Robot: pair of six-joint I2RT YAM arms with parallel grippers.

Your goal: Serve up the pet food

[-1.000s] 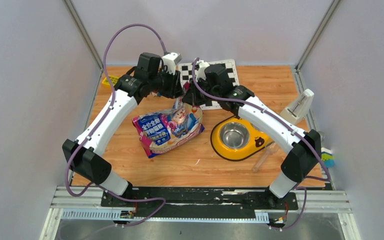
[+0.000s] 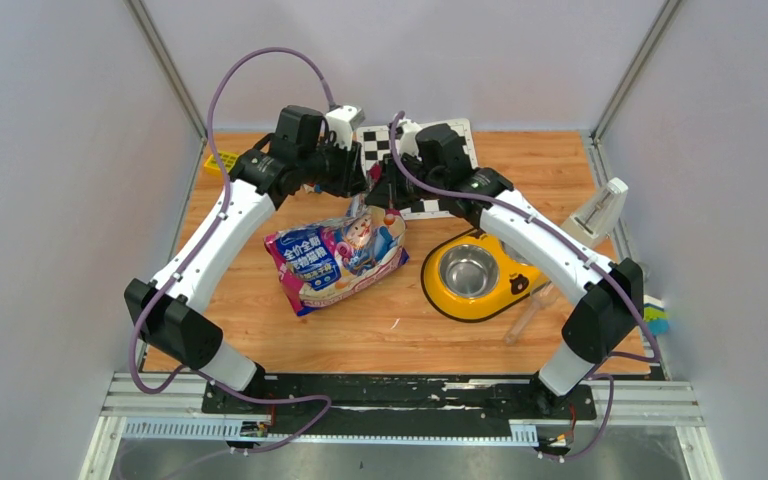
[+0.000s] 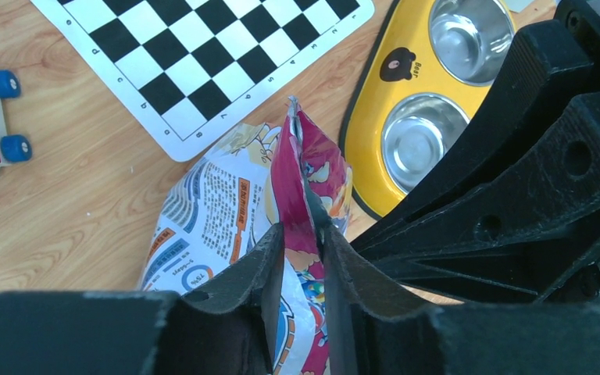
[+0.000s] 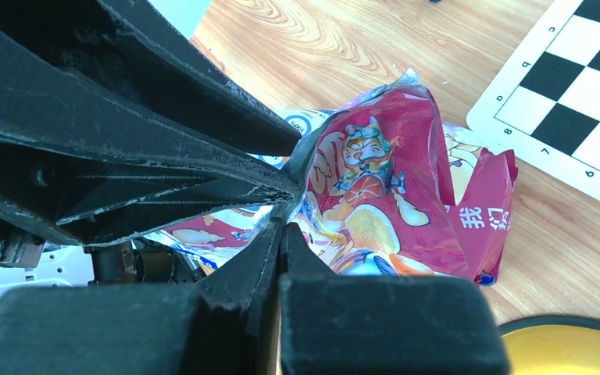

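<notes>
The pet food bag (image 2: 335, 255), blue, pink and white, lies slanted left of the table's middle. Its raised pink top edge (image 3: 293, 164) stands up where my two grippers meet. My left gripper is partly open, and that edge runs into the gap between its fingers. The right gripper is shut, with the thin rim of the bag running down into its fingertips. In the right wrist view the bag's pink printed outer side (image 4: 406, 156) shows. A yellow feeder with a steel bowl (image 2: 468, 271) stands right of the bag; my right arm partly covers it.
A black-and-white checkered board (image 3: 219, 58) lies behind the bag. A clear scoop-like item (image 2: 532, 315) rests over the feeder's right edge. A pale container (image 2: 600, 212) stands far right, a yellow basket (image 2: 222, 162) at back left. The table's front left is bare.
The right gripper has shifted slightly to the right and its cable has moved with it. My left arm and the bag look unmoved in the top view.
</notes>
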